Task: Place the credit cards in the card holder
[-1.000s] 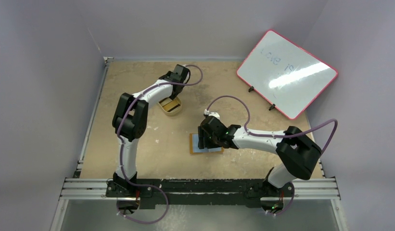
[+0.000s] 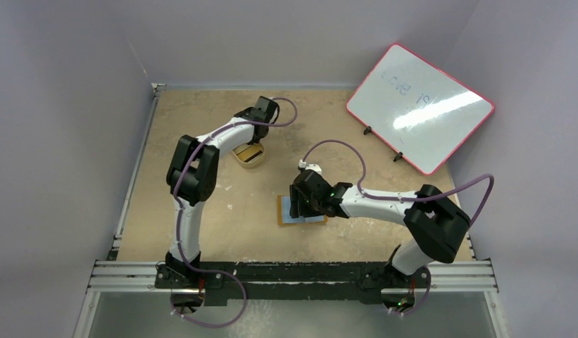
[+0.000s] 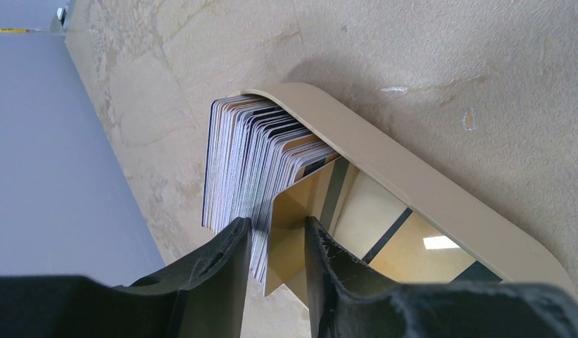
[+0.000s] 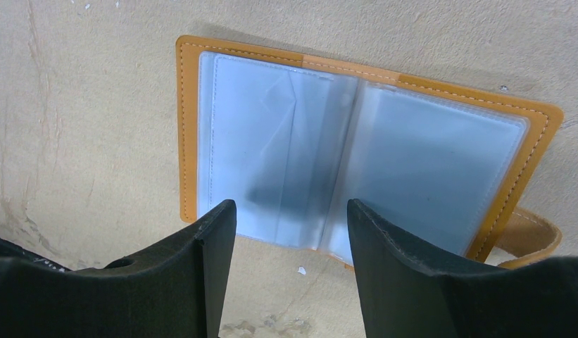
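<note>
In the left wrist view a tan box [image 3: 384, 160] holds a tight stack of credit cards [image 3: 236, 151], seen edge-on. One gold card [image 3: 289, 229] leans apart from the stack, and its near end stands between the fingertips of my left gripper. The fingers are part open, with a gap on the card's left side. More cards [image 3: 409, 246] lie flat behind it. The card holder [image 4: 272, 134] lies spread open, tan leather with clear bluish sleeves, in the right wrist view. Over its near edge my right gripper stands open, nothing between its fingers.
A red-framed whiteboard [image 2: 421, 105] rests at the back right of the table. From above, the left arm partly covers the box [image 2: 249, 163]. Between box and holder the tabletop [image 2: 265, 183] is clear.
The left arm has shifted very slightly to the right and toward the front, staying over the card box. My right arm and the card holder have not moved.
</note>
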